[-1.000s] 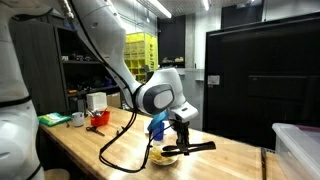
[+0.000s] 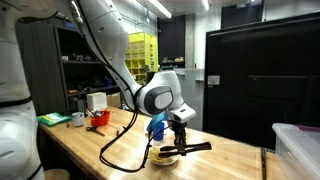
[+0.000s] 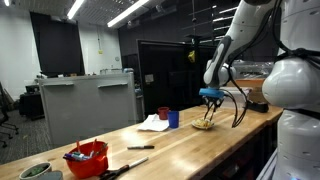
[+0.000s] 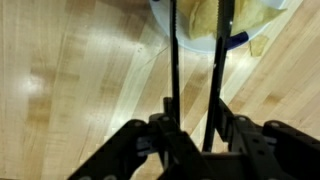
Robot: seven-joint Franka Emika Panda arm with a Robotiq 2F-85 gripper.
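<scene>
In the wrist view my gripper is shut on a black two-armed tool (image 4: 217, 70), perhaps tongs, whose arms run out past the top edge. That same tool (image 2: 194, 148) shows in exterior view 1 as a dark, nearly level bar below the gripper (image 2: 181, 146). Under and beyond it is a white plate (image 4: 200, 44) with yellowish pieces (image 4: 205, 18) on it. The tool's tips are out of frame, so whether they touch any piece cannot be told. Exterior view 2 shows the plate (image 3: 203, 124) below the hand.
A blue cup (image 3: 173, 119) and a red cup (image 3: 163, 113) stand behind the plate. At the table's other end is a red basket (image 3: 87, 163), with dark-handled tools (image 3: 124, 169) near it. Bare wood lies between. A clear bin (image 2: 298, 145) borders the right side.
The gripper and black tool have shifted slightly left in exterior view 1. The tool stays held; the plate looks unmoved.
</scene>
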